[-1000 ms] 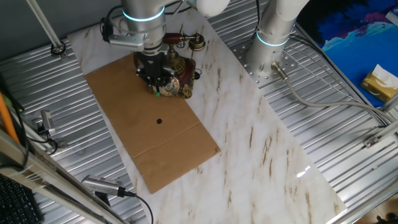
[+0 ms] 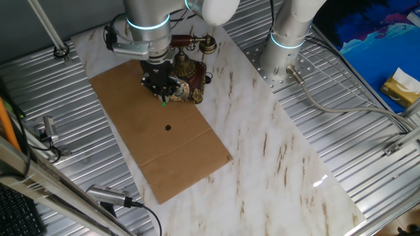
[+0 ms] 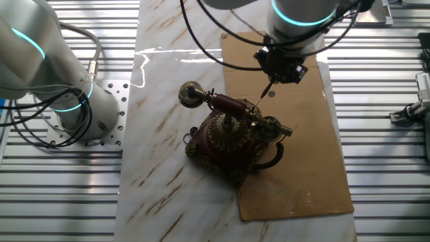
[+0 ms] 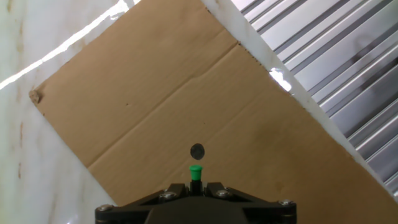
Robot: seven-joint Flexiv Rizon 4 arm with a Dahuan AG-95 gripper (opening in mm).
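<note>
My gripper (image 2: 164,98) hangs over the cardboard, in front of the telephone in exterior view 1. In the wrist view its dark fingers are closed around a slim black piece with a green tip (image 4: 196,172), which points away from the gripper. A small dark round disc or hole (image 4: 197,151) shows on the cardboard sheet (image 4: 143,93), just beyond the green tip in that view. The antique-style telephone (image 3: 225,138), dark red with brass trim, stands partly on the cardboard, its handset (image 3: 230,105) lying across the top.
The marble-patterned board (image 2: 262,164) is bare on its near side. The robot's base (image 2: 282,62) stands at its edge. A cabled camera-like device (image 2: 108,195) sits by the opposite edge, and a tissue box (image 2: 401,88) is far right.
In exterior view 1 the gripper and its green tip have shifted slightly left and a little down the picture. The telephone, the cardboard and the dark disc have stayed put.
</note>
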